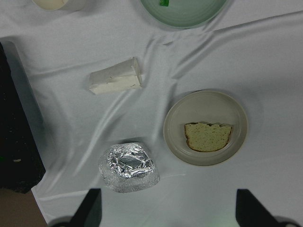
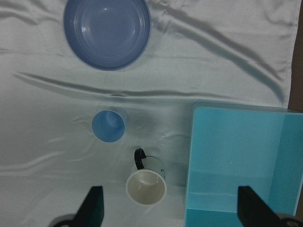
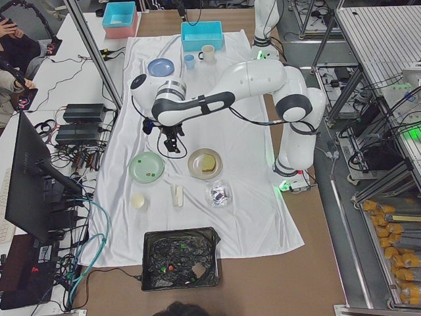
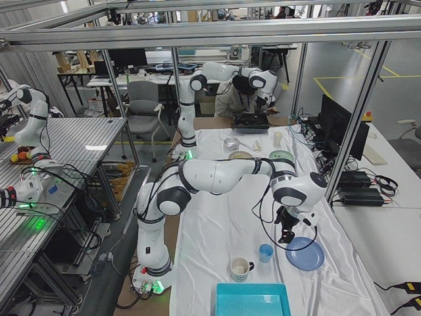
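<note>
In the camera left view, my left gripper (image 3: 170,141) hangs over the cloth above the green plate (image 3: 146,167); its wrist view shows the fingertips wide apart, empty, over a beige plate (image 1: 177,142) with a bread slice (image 1: 207,137), a foil packet (image 1: 128,168) and a pale wrapped block (image 1: 114,77). My right gripper is open above a white mug (image 2: 146,187), a blue cup (image 2: 108,126), a blue plate (image 2: 107,30) and a turquoise bin (image 2: 236,161).
A dark tray (image 3: 151,260) with small items sits at the near end. A pale cup (image 3: 137,201) stands beside it on the cloth (image 3: 263,224). A monitor (image 3: 29,181) and cables line the left edge.
</note>
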